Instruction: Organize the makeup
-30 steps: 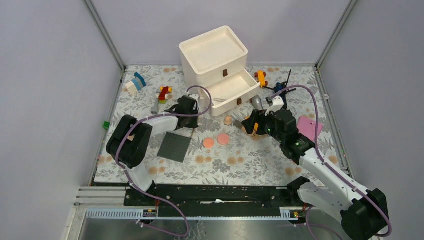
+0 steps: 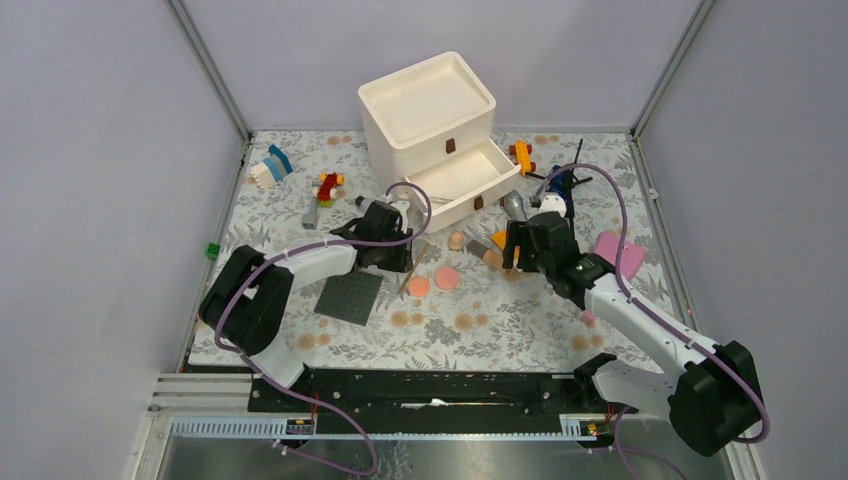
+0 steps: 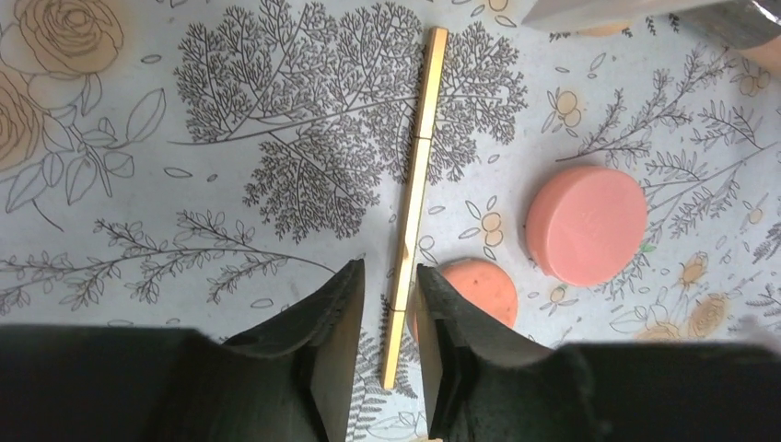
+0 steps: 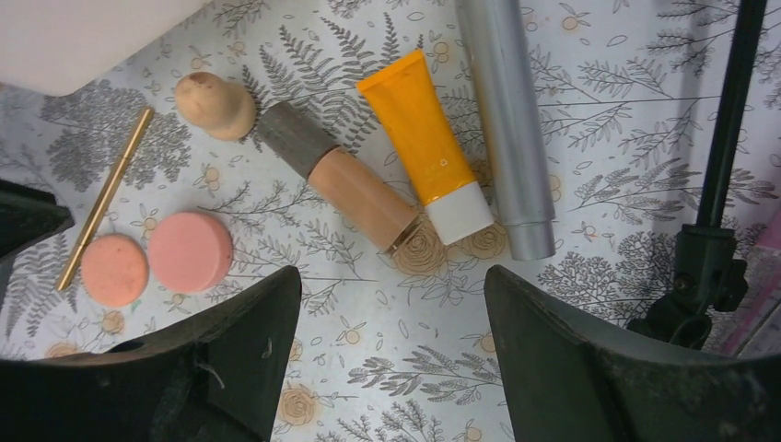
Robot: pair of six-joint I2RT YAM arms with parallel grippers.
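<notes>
My left gripper is part open above a thin gold stick [image 3: 411,204], its tips straddling the lower part in view, beside a coral disc [image 3: 470,290] and a pink disc [image 3: 586,226]. My right gripper is open, nothing between its fingertips, near a foundation bottle [image 4: 361,193], a yellow tube [image 4: 419,129], a silver tube [image 4: 507,129] and a beige sponge [image 4: 217,105]. The white drawer unit [image 2: 425,95] stands at the back, its lower drawer [image 2: 480,200] pulled out.
Toy pieces [image 2: 329,187] lie at the back left, a dark mat [image 2: 348,298] front left, a pink item [image 2: 620,250] and black stand [image 4: 709,157] at the right. The front middle is fairly clear.
My left gripper has moved right and slightly toward the front, over the stick. My right gripper has shifted slightly right, its arm swinging up and left at the base.
</notes>
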